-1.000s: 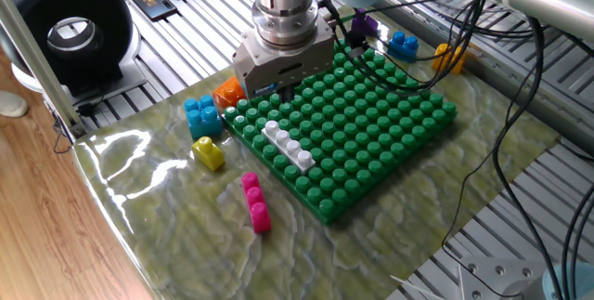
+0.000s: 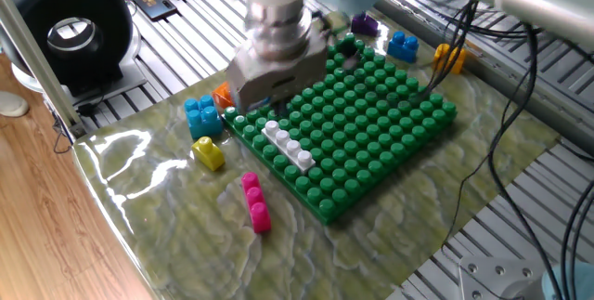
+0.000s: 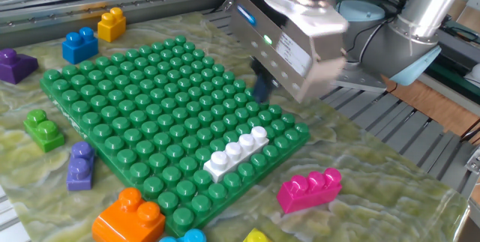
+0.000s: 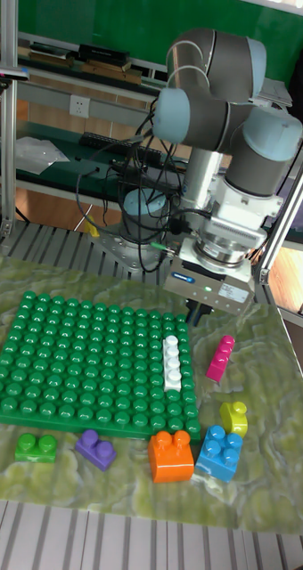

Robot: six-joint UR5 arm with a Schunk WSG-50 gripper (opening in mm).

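A white four-stud brick point(image 3: 237, 153) sits on the green baseplate point(image 3: 142, 133), lying along the rows near one edge. My gripper point(image 3: 262, 85) hangs above the plate, close to the white brick but apart from it. Its dark fingers point(image 4: 196, 311) point down near the plate's edge in the third view; they look small and blurred, and whether they stand apart does not show. No brick is visible at the fingertips. Off the plate, a pink three-stud brick point(image 2: 254, 203) lies on the marbled mat, with a yellow brick point(image 2: 209, 153) nearby.
Around the plate lie an orange brick point(image 4: 171, 458), a light blue brick point(image 4: 219, 452), a purple-blue brick point(image 4: 94, 450) and a green brick point(image 4: 36, 447). Across from them are a blue brick point(image 3: 79, 46), a yellow-orange brick point(image 3: 112, 25) and a dark purple brick point(image 3: 16, 66). Cables hang beside the arm.
The gripper has shifted and turned a little, appearing lower and blurred in the first view, and its cables have swung. The white brick and the loose bricks keep their places.
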